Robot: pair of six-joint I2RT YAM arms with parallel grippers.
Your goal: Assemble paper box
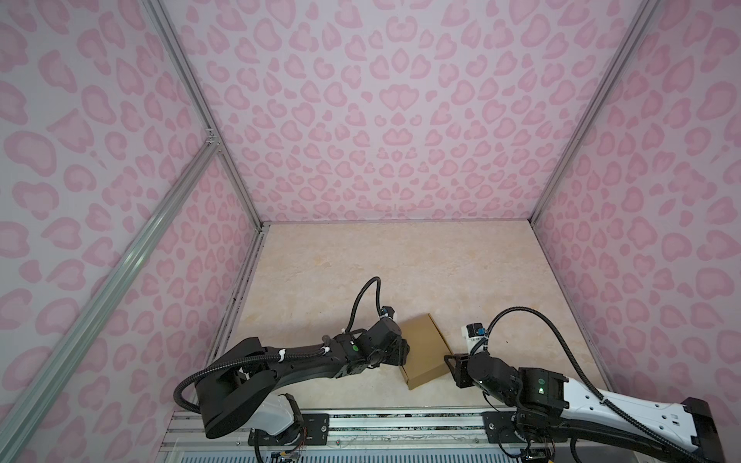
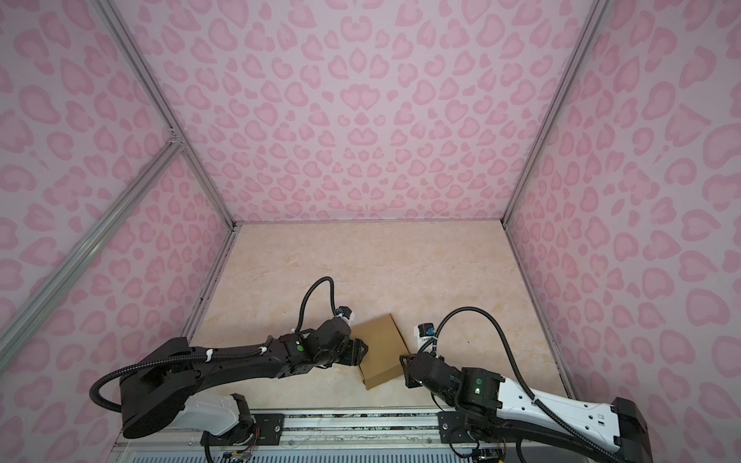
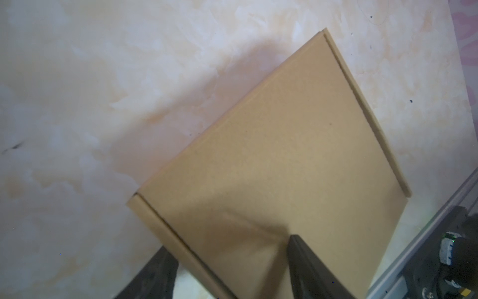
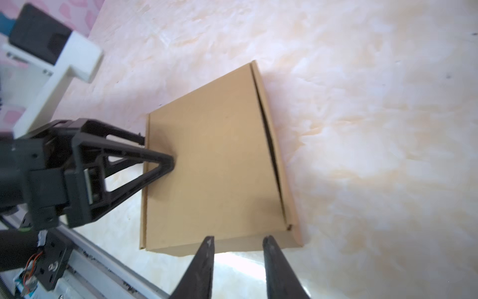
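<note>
A flat, closed brown cardboard box (image 1: 424, 351) lies on the tabletop between my two arms, with a narrow gap along one side of its lid (image 4: 214, 169). My left gripper is at the box's left edge in the right wrist view, fingers touching the top and edge; in the left wrist view its blurred fingertips straddle that rim, partly apart. My right gripper stands open beside the box's near edge, nothing visibly between its fingers.
The tabletop (image 2: 362, 262) is clear behind and to the right of the box. A metal rail (image 2: 347, 416) runs along the front edge, close to the box. Patterned walls enclose the back and sides.
</note>
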